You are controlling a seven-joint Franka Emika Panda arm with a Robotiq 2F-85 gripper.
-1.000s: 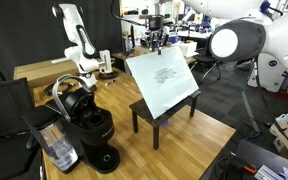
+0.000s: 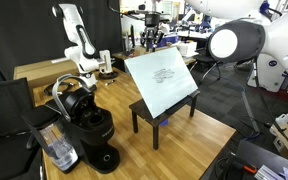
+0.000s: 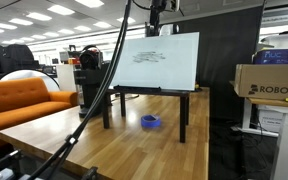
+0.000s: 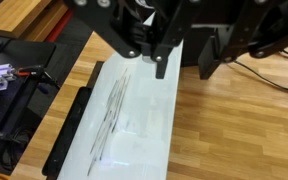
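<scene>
A white board (image 2: 162, 80) leans on a black stand (image 2: 165, 112) on the wooden table, with faint grey scribbles across its upper part. In the wrist view the board (image 4: 124, 115) shows several long dark strokes. My gripper (image 2: 150, 46) is at the board's top edge, pointing down. The wrist view shows it shut on a small grey object (image 4: 159, 56), mostly hidden by the dark fingers; what it is, I cannot tell. Whether this object touches the board is also unclear.
A blue tape roll (image 3: 150, 121) lies on the table under the stand. A black coffee machine (image 2: 88, 122) stands at the table's near left, and a white robot arm (image 2: 76, 40) farther back. Bare tabletop (image 2: 169, 155) lies in front of the stand.
The gripper has shifted slightly to the left along the top of the board. Board, stand and other table items look unmoved.
</scene>
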